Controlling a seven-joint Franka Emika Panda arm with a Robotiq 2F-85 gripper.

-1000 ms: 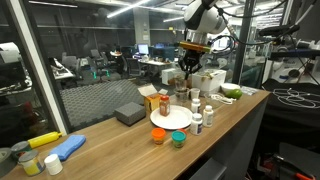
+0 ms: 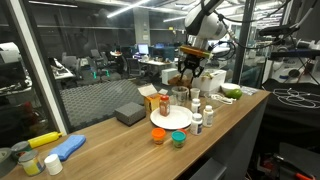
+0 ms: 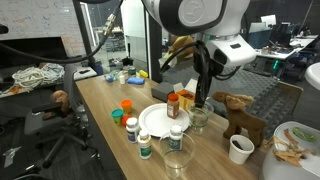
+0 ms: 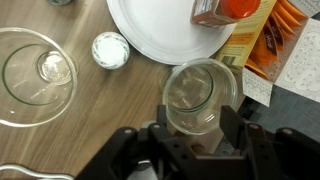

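Note:
In the wrist view my gripper stands part open, its fingers (image 4: 158,140) apart. Between and ahead of them is a clear glass (image 4: 201,93), seen from above, with an empty inside. Whether the pads touch its rim cannot be told. From exterior view 2, the gripper (image 3: 203,98) points down over this glass (image 3: 198,118), which stands upright on the table. A second clear glass (image 4: 37,78) is at the left of the wrist view, well apart from the fingers.
Close by are a white plate (image 4: 165,22), a red-capped bottle (image 4: 226,10) and a white-capped bottle (image 4: 110,50). Exterior view 2 also has a brown toy animal (image 3: 240,115) and a white cup (image 3: 241,149) beside the glass. Open tabletop (image 2: 110,150) lies toward the left.
In exterior view 1 the gripper has shifted slightly downward. The plate, bottles and cups on the table look unmoved.

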